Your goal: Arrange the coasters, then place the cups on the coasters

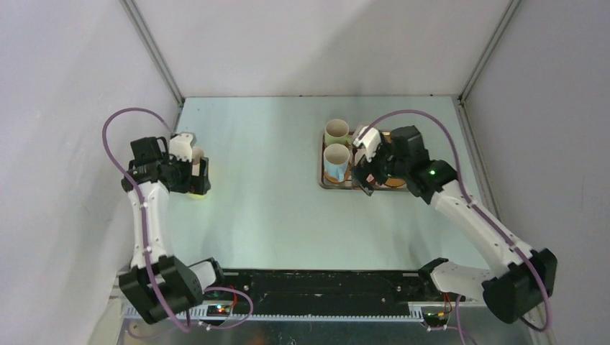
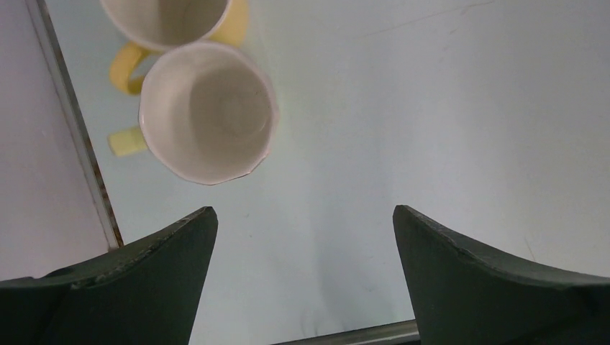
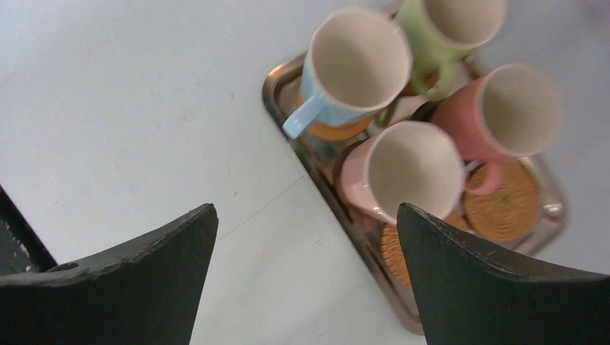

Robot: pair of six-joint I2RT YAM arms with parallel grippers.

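Note:
Two cups stand close together at the table's left side. The left wrist view shows a pale yellow cup (image 2: 208, 115) and a deeper yellow cup (image 2: 236, 23) beyond it, both upright. My left gripper is open over bare table to one side of them; from the top it partly covers them. Inside the tray (image 3: 316, 175), round coasters carry a light blue cup (image 3: 356, 61), a green cup (image 3: 460, 21), a pink cup (image 3: 406, 169) and a red-pink cup (image 3: 521, 111). Two coasters are cup-free, one being the brown coaster (image 3: 507, 205). My right gripper hovers open by the tray's front edge, holding nothing.
The middle of the table (image 1: 266, 180) is clear. Walls rise at the left, right and back, with the left wall (image 1: 79, 129) close to my left arm. From the top, my right arm hides part of the tray.

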